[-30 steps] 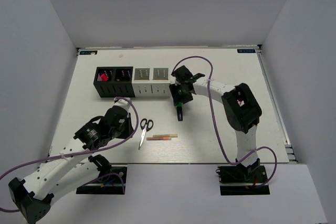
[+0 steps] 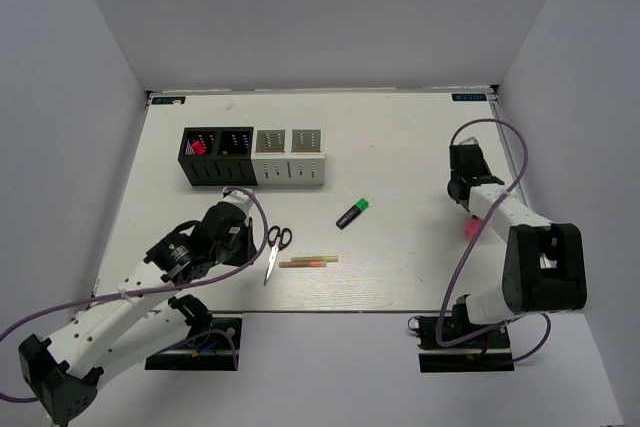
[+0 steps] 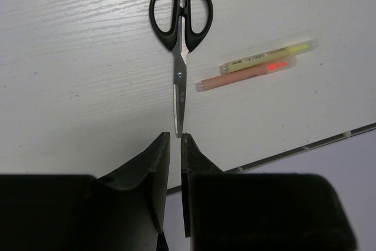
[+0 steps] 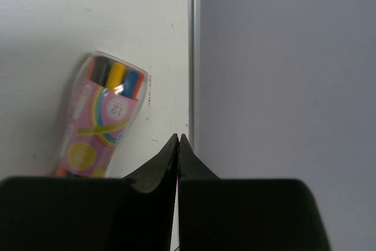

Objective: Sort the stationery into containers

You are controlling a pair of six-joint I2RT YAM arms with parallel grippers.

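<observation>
Scissors [image 3: 180, 86] lie beside a yellow highlighter [image 3: 255, 59] and a pink one [image 3: 235, 79], just beyond my left gripper, whose fingertips stand slightly apart with nothing visible between them. A green-capped black marker [image 2: 351, 213] lies at mid-table. A pack of coloured markers [image 4: 100, 119] lies under my right gripper, which is shut. Black bins [image 2: 218, 172] and white bins [image 2: 288, 172] stand at back left; a red item [image 2: 198, 147] is in the leftmost black compartment.
The table's right edge [image 4: 194, 57] runs beside the marker pack, with a grey wall beyond. The back centre-right of the table [image 2: 390, 137] is clear.
My right arm has swung from the marker by the white bins to the table's right side. The green-capped marker now lies free, at a different angle. The left arm has barely moved.
</observation>
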